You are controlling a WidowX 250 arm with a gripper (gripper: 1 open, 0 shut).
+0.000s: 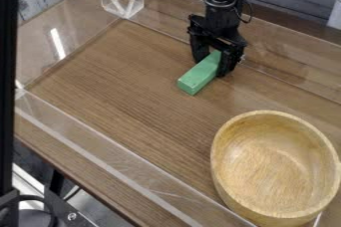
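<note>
A green elongated object [200,73] lies at the middle of the wooden table, angled toward the lower left. My black gripper [213,47] is over its upper-right end, at the back centre. The fingers are dark and overlap the object's end, so I cannot tell whether they are shut on it.
A large tan bowl [270,161] sits at the front right. The table [107,92] is clear on the left and front left, inside clear low walls. A clear angular piece stands at the back left corner. Dark cabling or hardware lies at the bottom left edge.
</note>
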